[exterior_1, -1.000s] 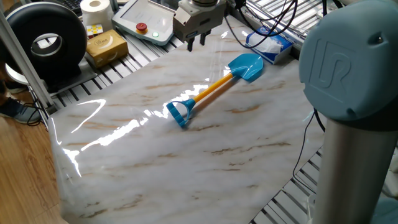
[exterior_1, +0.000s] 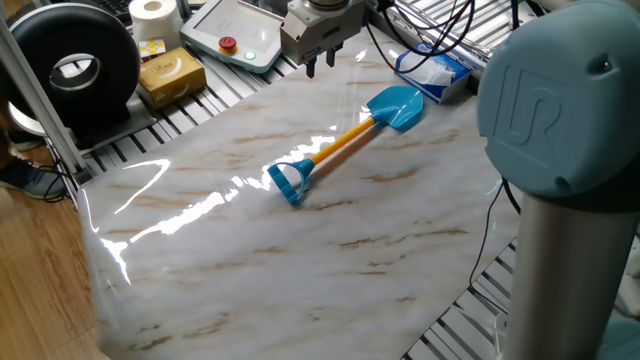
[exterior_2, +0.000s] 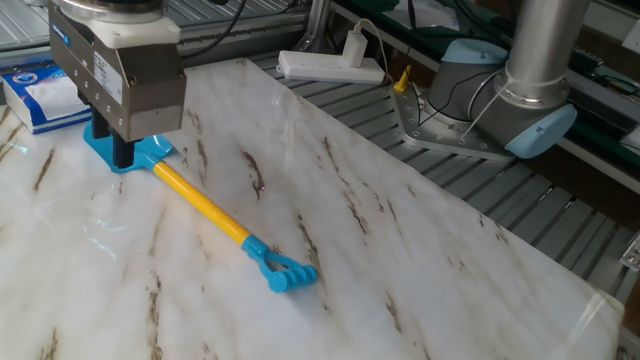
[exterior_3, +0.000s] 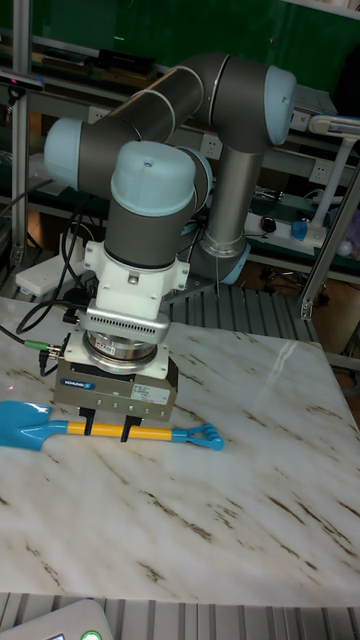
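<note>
A toy shovel lies flat on the marbled table, its blue blade (exterior_1: 397, 108) towards the table's back edge, with a yellow shaft (exterior_1: 343, 140) and a blue D-shaped handle (exterior_1: 290, 181). My gripper (exterior_1: 320, 67) hangs above the table, off to the blade's left in exterior view 1. Its two black fingers point down and stand apart with nothing between them. From exterior view 3, the gripper (exterior_3: 107, 430) overlaps the yellow shaft (exterior_3: 149, 433) in line of sight. In exterior view 2 the fingers cover part of the blade (exterior_2: 150, 152); contact does not show.
A blue-and-white packet (exterior_1: 436, 74) lies near the blade. At the back left are a yellow box (exterior_1: 172, 78) and a control pendant (exterior_1: 232, 33). A power strip (exterior_2: 330, 68) sits beside the arm's base. Much of the marbled tabletop (exterior_1: 260, 290) is bare.
My gripper has shifted very slightly right and up in exterior view 1 since a second ago, and the arm's near joint slightly left. The shovel has not moved.
</note>
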